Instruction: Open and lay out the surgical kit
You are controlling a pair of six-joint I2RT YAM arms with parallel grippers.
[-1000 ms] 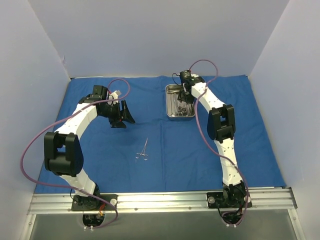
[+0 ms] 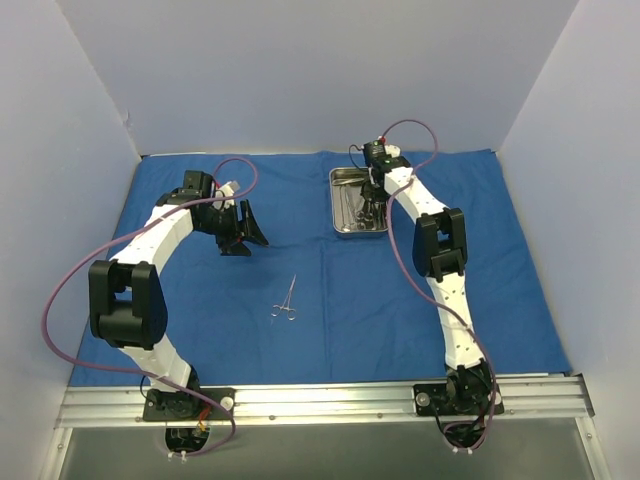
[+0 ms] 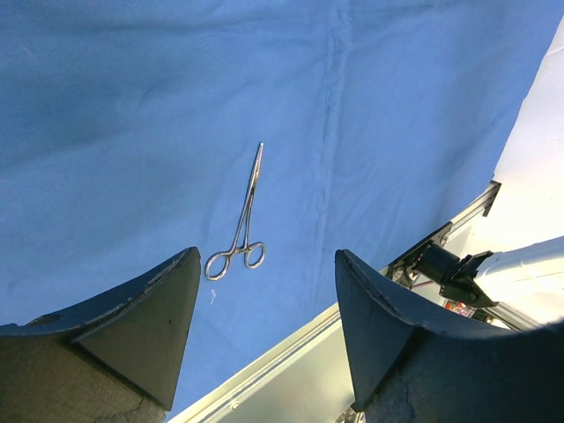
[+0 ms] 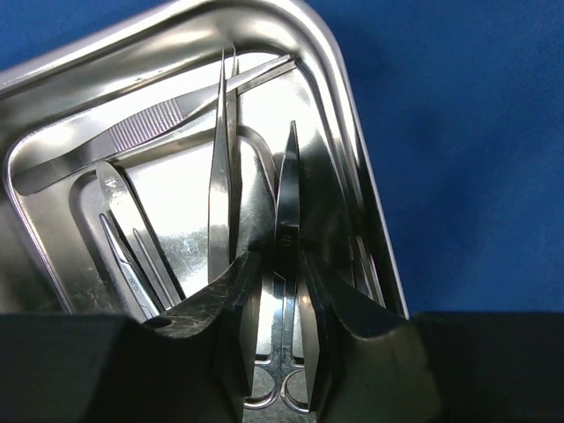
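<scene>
The metal tray (image 2: 334, 205) sits at the back of the table, right of centre, with several steel instruments in it. Over its right side is my right gripper, its narrowed fingers still open. Between its fingertips lie straight scissors (image 4: 289, 198), blades pointing away and ring handles below; whether the fingers touch them I cannot tell. Tweezers (image 4: 219, 181) lie just left of the scissors, across ridged forceps (image 4: 145, 123). A hemostat (image 3: 249, 203) rests alone on the blue cloth at front centre. My left gripper (image 2: 252, 242) hangs open and empty above the cloth on the left.
More slim instruments (image 4: 132, 264) lie in the tray's left part, and another piece (image 4: 366, 264) stands close to its right wall. Blue cloth (image 2: 430, 340) covers the table, with wide bare areas left, centre and front right. Grey walls enclose three sides.
My right gripper has shifted slightly toward the back and right over the tray. The left arm and the hemostat have stayed put.
</scene>
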